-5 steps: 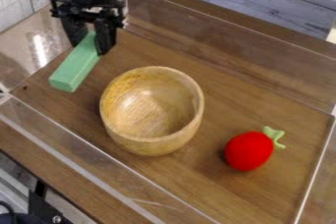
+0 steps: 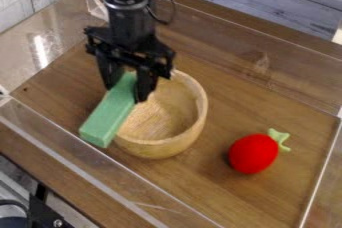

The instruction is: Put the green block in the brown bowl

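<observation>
The green block (image 2: 107, 119) is a long bar, tilted, with its upper end between the fingers of my black gripper (image 2: 131, 82). My gripper is shut on it. Seen from this camera, the block overlaps the left part of the brown bowl (image 2: 183, 122), and its lower end reaches past the bowl's left rim. How high the block hangs above the rim I cannot tell. The bowl looks empty where its inside shows; the block and gripper hide its upper left part.
A red toy vegetable (image 2: 253, 154) with a green stem lies on the wooden table right of the bowl. Clear plastic walls edge the table at the back and the lower left. Bare table (image 2: 247, 57) spreads behind and to the right of the bowl.
My gripper has come right and toward the camera with the green block in it, from the bowl's upper left to over its left part. The bowl and red toy have stayed put.
</observation>
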